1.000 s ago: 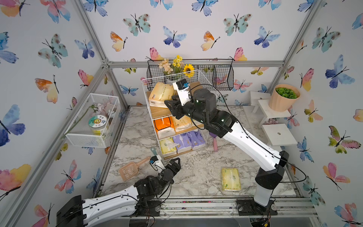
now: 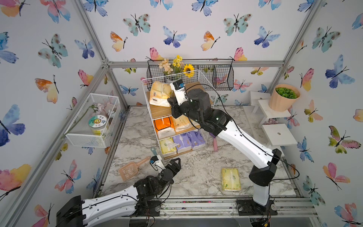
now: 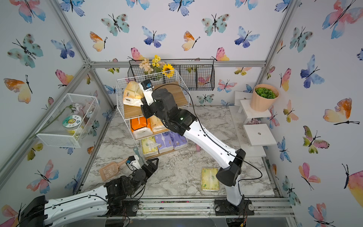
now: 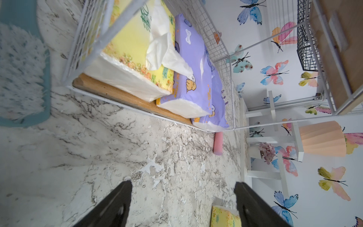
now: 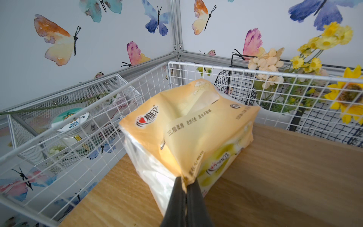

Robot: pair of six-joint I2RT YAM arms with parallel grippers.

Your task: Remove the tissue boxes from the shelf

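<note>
On the shelf's wooden top tier, an orange-and-white tissue pack [image 5: 211,124] has its near corner pinched and creased in my right gripper, which is shut on it. The pack still rests on the board. Below, the white wire shelf [image 2: 152,120] carries an orange pack [image 2: 164,124] and a paler one [image 2: 182,123] on its middle tier. A yellow pack [image 4: 140,53] and two purple packs [image 4: 191,81] fill the bottom tier. Another yellow pack [image 2: 231,179] lies on the table. My left gripper stands open and empty before the bottom tier.
A blue brush [image 4: 26,75] and a pink slotted scoop [image 2: 129,171] lie left of the shelf. A black wire basket [image 2: 223,77] with flowers hangs behind. White steps [image 2: 279,134] bear a potted plant [image 2: 284,96] at right. The marble table's middle front is clear.
My right gripper has moved leftward onto the top pack's near corner and shut, creasing the wrapper.
</note>
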